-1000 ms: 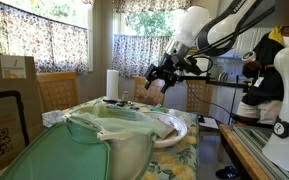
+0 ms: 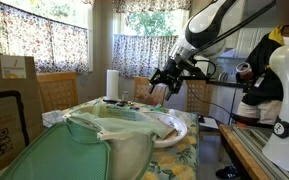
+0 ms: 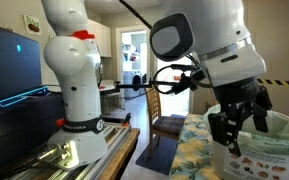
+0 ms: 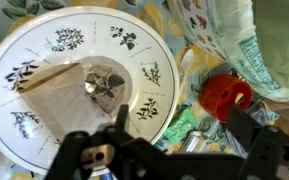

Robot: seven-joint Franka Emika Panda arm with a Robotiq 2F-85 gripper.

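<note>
My gripper hangs over the table with its fingers spread wide apart and nothing visible between them. Below and to the left in the wrist view lies a large white plate [image 4: 54, 35] with a dark leaf pattern. A pale brown, see-through piece [image 4: 56, 105] rests on it, with a thin brown stick [image 4: 46, 78] at its upper edge. A red cup [image 4: 220, 97] stands to the right of the plate, near one finger. Between plate and cup lies a white spoon [image 4: 185, 66]. A green packet [image 4: 181, 127] is partly hidden by the gripper.
A white bag or bin liner [image 4: 224, 30] with green print fills the upper right of the wrist view. Exterior view 1 shows a green bin [image 2: 59, 150] in front, a cardboard box [image 2: 12, 115] at left, and a paper towel roll [image 2: 112, 84] behind.
In exterior view 1 the arm and gripper have shifted slightly to the right. The things on the table look the same.
</note>
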